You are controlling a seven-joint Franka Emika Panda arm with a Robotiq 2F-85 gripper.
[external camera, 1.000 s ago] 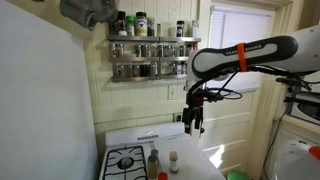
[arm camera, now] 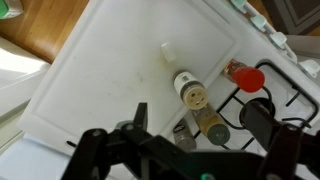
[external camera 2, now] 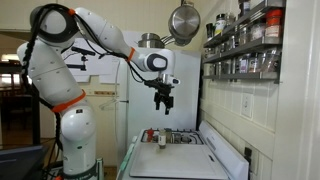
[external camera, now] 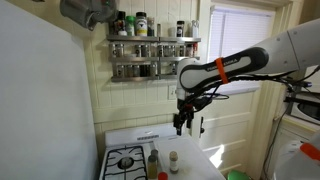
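Note:
Above the white counter [arm camera: 105, 75] hangs my gripper, open and empty between its fingers. A white jar with a tan top [arm camera: 190, 88] stands below, in the space between the fingers as the wrist view shows it. Close by are a brown-topped bottle [arm camera: 212, 127] and a red-capped container [arm camera: 245, 76]. Seen from exterior view 1, the gripper [external camera: 183, 127] is well clear of the pale jar [external camera: 173, 161] beneath it. Exterior view 2 also has the gripper [external camera 2: 162, 104] in mid-air.
A black-grated stove [external camera: 125, 161] adjoins the counter on the left. Spice shelves [external camera: 150, 60] line the wall behind. Pans [external camera 2: 184, 20] hang overhead near the fridge. A small pale piece [arm camera: 168, 53] lies on the counter, which is otherwise largely bare beside the containers.
In exterior view 1, the gripper has shifted left and slightly down, with the arm reaching farther over the counter. The containers appear unmoved.

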